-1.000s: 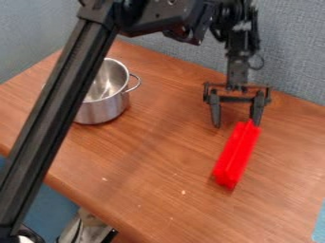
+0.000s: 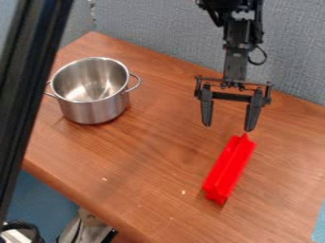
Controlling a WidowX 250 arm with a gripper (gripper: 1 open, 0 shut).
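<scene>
My gripper (image 2: 229, 111) hangs open over the right-middle of the table, its two dark fingers spread with nothing between them. Below it and slightly toward the front lies an elongated red object (image 2: 229, 168), angled on the wood. A steel pot (image 2: 93, 111) with two side handles stands at the left, apart from both.
The wooden table (image 2: 148, 180) is bare between the pot and the red object. A dark diagonal bar crosses the left edge of the view. A grey padded wall (image 2: 165, 43) runs behind the table.
My gripper has moved up and a little left, away from the red object. The dark bar has swung toward the left, uncovering more of the pot.
</scene>
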